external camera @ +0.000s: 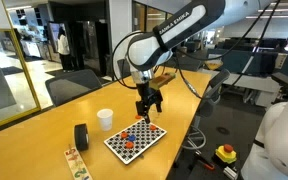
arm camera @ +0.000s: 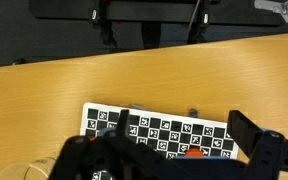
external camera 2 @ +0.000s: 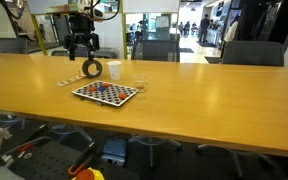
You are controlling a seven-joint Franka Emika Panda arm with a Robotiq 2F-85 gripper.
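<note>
A black-and-white checkered board (external camera: 141,151) lies on the wooden table, with a few small orange-red pieces (external camera: 129,145) and blue pieces (external camera: 131,138) on it. My gripper (external camera: 149,108) hangs above the board's far side, pointing down and clear of the surface. From the second exterior view, the gripper (external camera 2: 81,50) is well above the board (external camera 2: 89,95). In the wrist view the two dark fingers stand wide apart, so the gripper is open, with board and table between them. An orange piece (arm camera: 194,153) shows low in that gap; the arm hides part of the board.
A white cup (external camera: 105,119) stands beside the board. A black ring-shaped roll (external camera: 81,137) and a pale strip with round marks (external camera: 77,164) lie farther left. The table's right half is bare in the second exterior view (external camera 2: 224,100). A red-and-yellow button (external camera: 225,153) sits off the table.
</note>
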